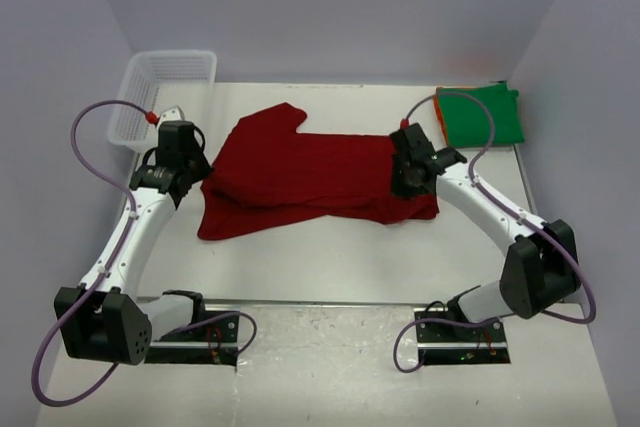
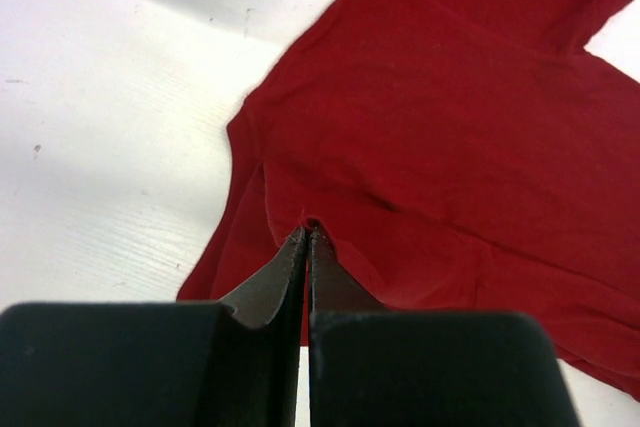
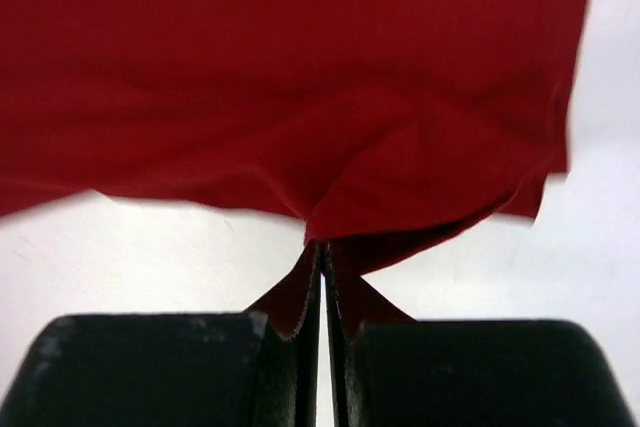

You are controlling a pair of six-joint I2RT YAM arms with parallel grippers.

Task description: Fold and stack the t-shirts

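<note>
Spread across the table lies a dark red t-shirt [image 1: 310, 167], one sleeve [image 1: 275, 119] pointing to the far side. At its left end my left gripper [image 1: 207, 171] is shut; in the left wrist view a raised fold of the red cloth [image 2: 345, 257] runs up to the fingertips. On the right, my right gripper [image 1: 398, 187] is shut above the near side of the shirt. The right wrist view shows a pinched peak of cloth [image 3: 370, 202] at its tips, the edge lifted and hanging open beside them. The arm hides part of the shirt there.
A folded green shirt [image 1: 480, 115] lies on something orange [image 1: 438, 107] at the back right. An empty-looking white basket [image 1: 160, 59] stands at the back left, close to the left arm. Bare white table [image 1: 320, 262] is free along the front.
</note>
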